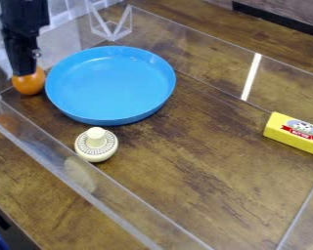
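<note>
My black gripper (21, 61) reaches in at the top left, its fingertips low over an orange round object (28, 82) at the left edge of a blue plate (110, 83). Whether the fingers are apart or closed on the object is hard to make out. A white knobbed object (97, 145) stands below the plate.
A yellow box (293, 132) with a printed label lies at the right. Clear plastic walls run along the left and lower left. The wooden floor (199, 176) is mostly free in the middle and right.
</note>
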